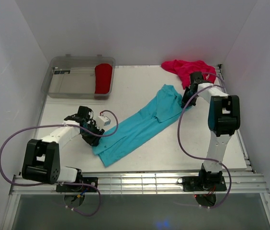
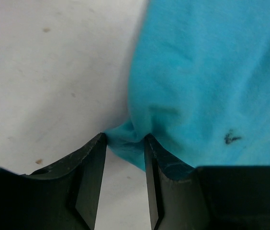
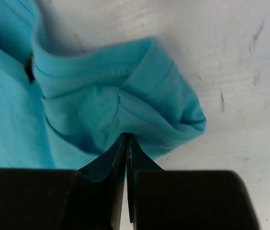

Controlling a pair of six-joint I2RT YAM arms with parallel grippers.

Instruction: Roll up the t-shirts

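A turquoise t-shirt [image 1: 140, 129] lies stretched diagonally on the white table, folded over at its upper right end. My left gripper [image 1: 93, 138] is at its lower left end; in the left wrist view its fingertips [image 2: 125, 139] are part open around a crease at the cloth's edge. My right gripper [image 1: 187, 100] is at the upper right end; in the right wrist view it is shut on the bunched folds [image 3: 120, 115] of the shirt.
A red shirt [image 1: 185, 69] lies crumpled at the back right. A clear plastic bin [image 1: 70, 93] with a folded red cloth [image 1: 102, 79] stands at the back left. The table front is mostly clear.
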